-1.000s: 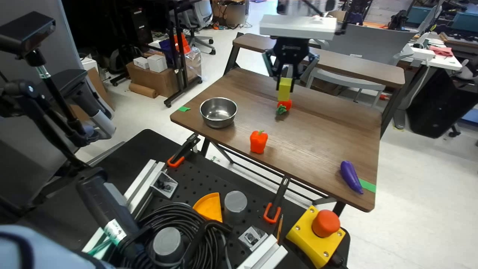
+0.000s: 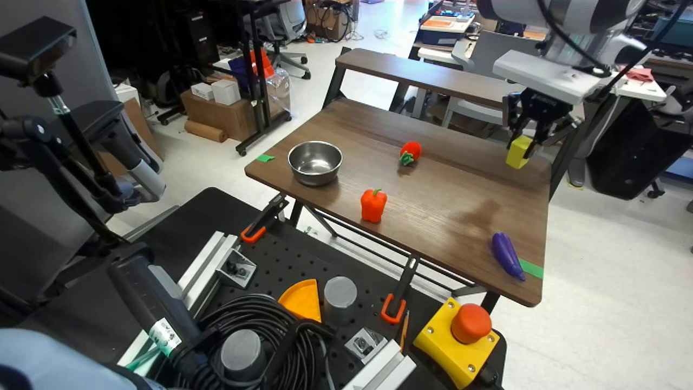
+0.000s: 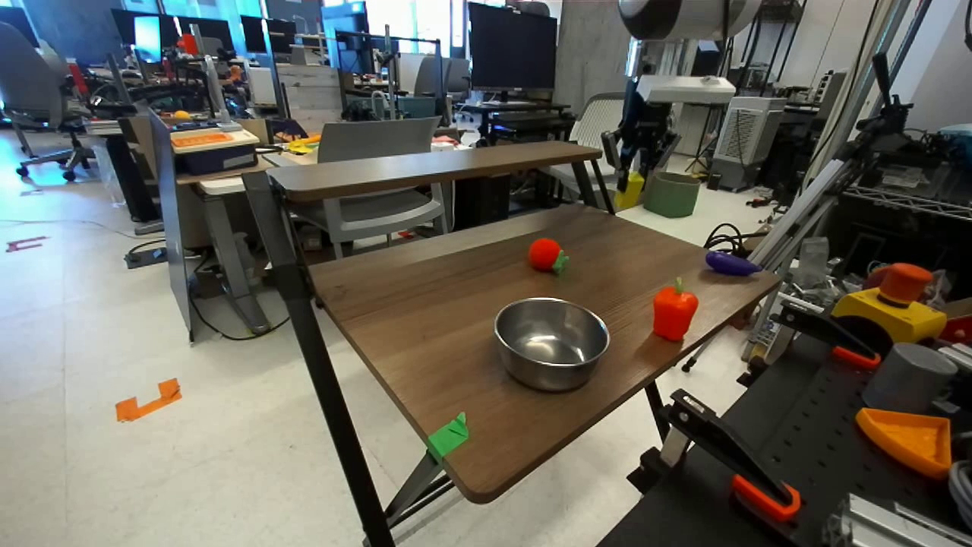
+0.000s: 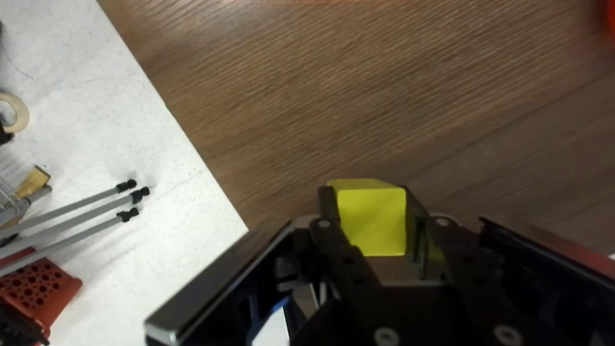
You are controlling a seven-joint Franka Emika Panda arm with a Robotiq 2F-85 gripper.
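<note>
My gripper is shut on a yellow block (image 4: 375,222), whose sides touch both fingers. In exterior view 1 the block (image 2: 518,151) hangs above the far right part of the brown table (image 2: 448,195). A steel bowl (image 2: 315,162) stands at the table's left end, its inside bare in exterior view 2. One red pepper (image 2: 373,205) stands upright near the front edge. Another red vegetable with a green top (image 2: 410,153) lies on its side farther back. At the right end rests a purple eggplant (image 2: 507,257).
A raised shelf (image 2: 429,77) runs along the table's back. Clamps (image 2: 399,292) grip the edge of a black cart (image 2: 247,273), which stands close by the table's front edge. Green tape (image 2: 531,268) marks the right end. The table's middle right is clear.
My gripper has moved right along the table with the yellow block in it, from above the lying red vegetable to the far right. The things on the table have stayed put.
</note>
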